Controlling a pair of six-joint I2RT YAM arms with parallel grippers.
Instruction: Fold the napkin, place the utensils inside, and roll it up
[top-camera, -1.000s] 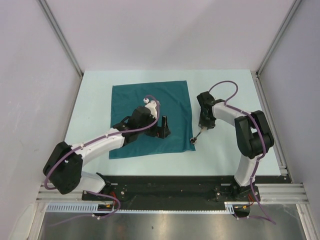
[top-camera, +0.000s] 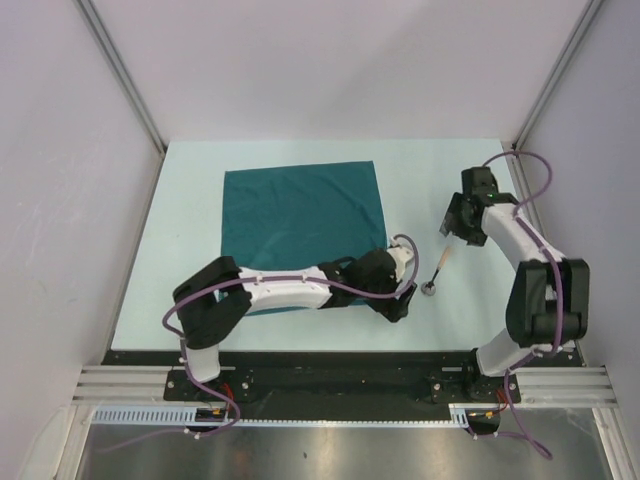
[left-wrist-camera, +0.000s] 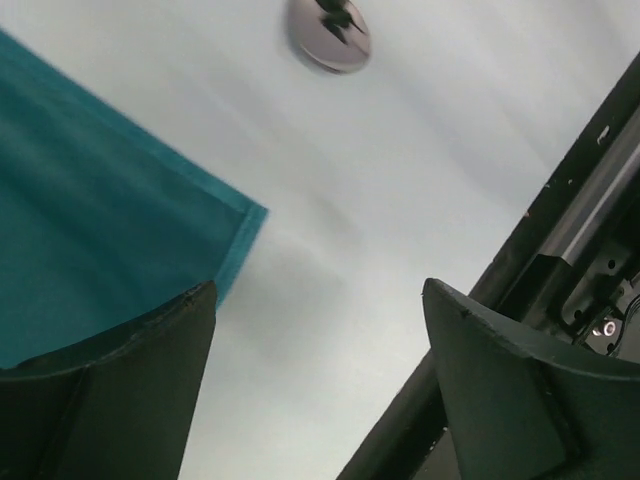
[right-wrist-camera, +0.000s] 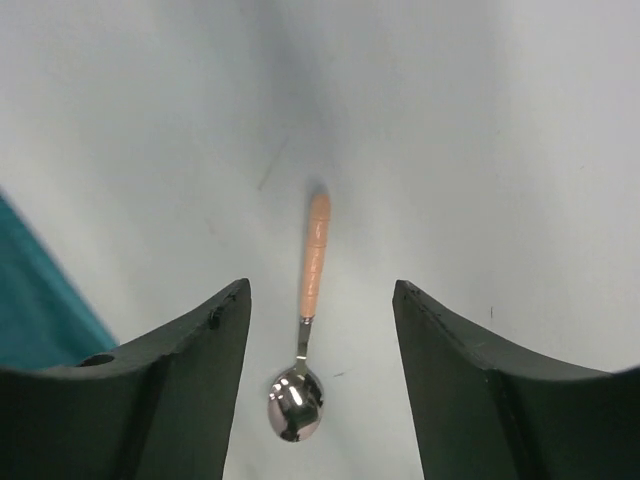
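Note:
The teal napkin (top-camera: 300, 200) lies spread flat on the white board. A spoon with a wooden handle (top-camera: 443, 257) lies on the board right of the napkin; its bowl shows at the top of the left wrist view (left-wrist-camera: 330, 35). My left gripper (top-camera: 395, 290) is over the napkin's front right corner, fingers apart with nothing between them. My right gripper (top-camera: 462, 225) hangs above the board just beyond the spoon's handle end, open and empty; the spoon (right-wrist-camera: 312, 260) lies below it in the right wrist view.
The white board (top-camera: 190, 220) has bare room left of and behind the napkin. A dark rail (top-camera: 330, 365) runs along the front edge, close to my left gripper in its wrist view.
The spoon has moved right, away from the napkin's edge. My right gripper has moved right and is apart from it. My left gripper has moved right and toward the front.

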